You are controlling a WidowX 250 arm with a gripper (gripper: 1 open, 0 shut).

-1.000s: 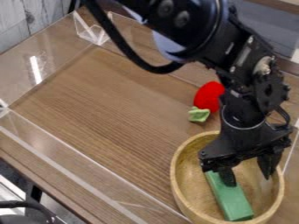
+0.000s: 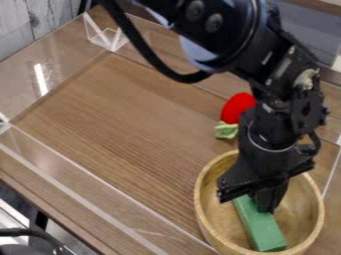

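Note:
My black gripper (image 2: 262, 184) reaches down over a round tan bowl (image 2: 213, 209) at the lower right. A green rectangular block (image 2: 264, 229) lies in the bowl, its upper end under my fingertips. The gripper looks shut, and I see nothing clearly held between its fingers, though the tips are partly hidden by the arm.
Behind the arm sit a red round object (image 2: 236, 106) and a small light-green piece (image 2: 225, 130). A clear container (image 2: 107, 32) stands at the top left. The wooden table (image 2: 100, 129) is bare across the left and middle.
My gripper has shifted a little to the left inside the bowl, over the green block's upper end. The block and bowl look almost unmoved.

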